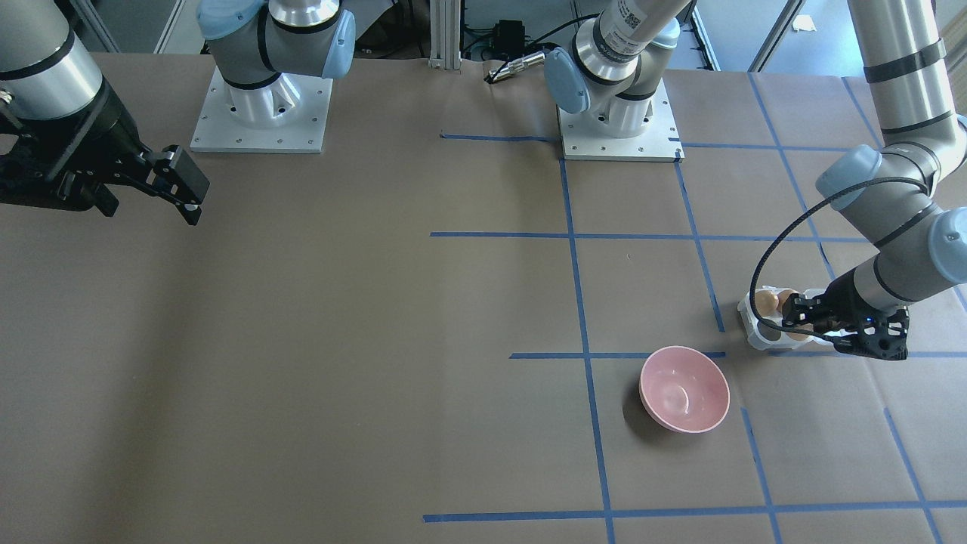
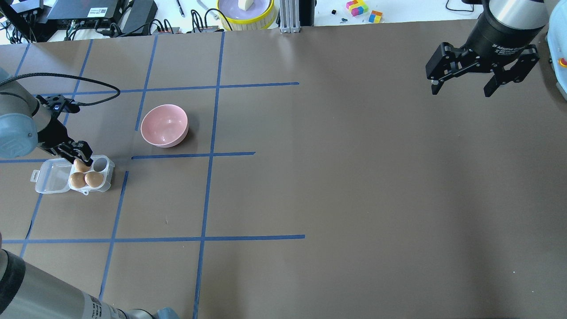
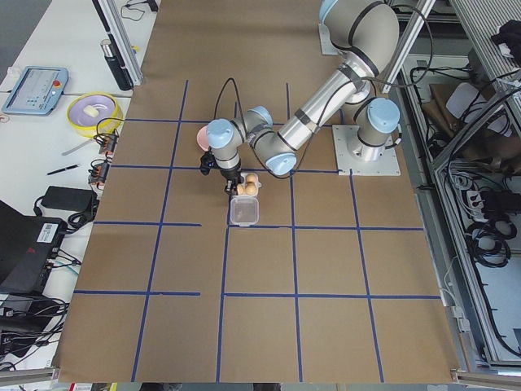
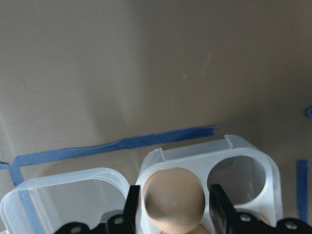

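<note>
A white egg carton point(image 2: 106, 180) holds brown eggs point(image 2: 94, 178) and has an empty cup, its clear lid point(image 2: 50, 178) folded open beside it. My gripper is low over the carton, fingers either side of one egg in the left wrist view; whether they touch it I cannot tell. In the front view the gripper point(image 1: 802, 317) partly hides the carton. A pink bowl point(image 1: 684, 390) stands on the taped table, apart from the carton, empty.
Another black gripper point(image 2: 481, 69) hangs at the opposite side of the table. Arm bases point(image 1: 621, 136) stand along an edge. The middle of the table point(image 2: 345, 175) is clear.
</note>
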